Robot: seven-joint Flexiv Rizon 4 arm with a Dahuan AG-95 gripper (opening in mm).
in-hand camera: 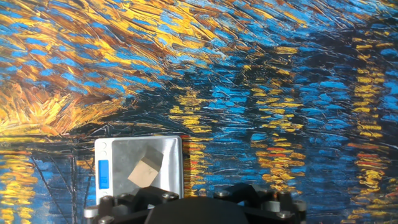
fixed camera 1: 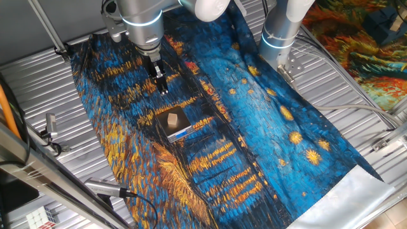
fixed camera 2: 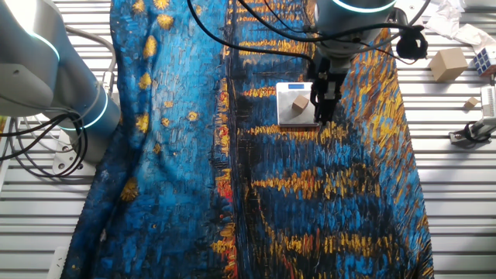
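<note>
A small wooden block (fixed camera 1: 172, 119) rests on a flat digital scale (fixed camera 1: 182, 125) with a metal top. In the wrist view the block (in-hand camera: 145, 171) sits tilted in angle on the scale plate (in-hand camera: 118, 149), close to its middle, and the scale's blue display (in-hand camera: 104, 174) is on the left. My gripper stands open along the bottom edge, its fingers apart with nothing seen between them. From the second exterior view, the gripper (fixed camera 2: 324, 116) hangs just beside the scale (fixed camera 2: 291, 116), covering part of its right edge; the block (fixed camera 2: 300, 103) is clear of it.
A painted cloth (fixed camera 2: 232, 194) covers most of the slatted table, with wide free room around the scale. A larger wooden cube (fixed camera 2: 448, 65) and a puzzle cube (fixed camera 2: 485, 60) stand off the cloth. My own arm (fixed camera 1: 280, 38) rises near the cloth's edge.
</note>
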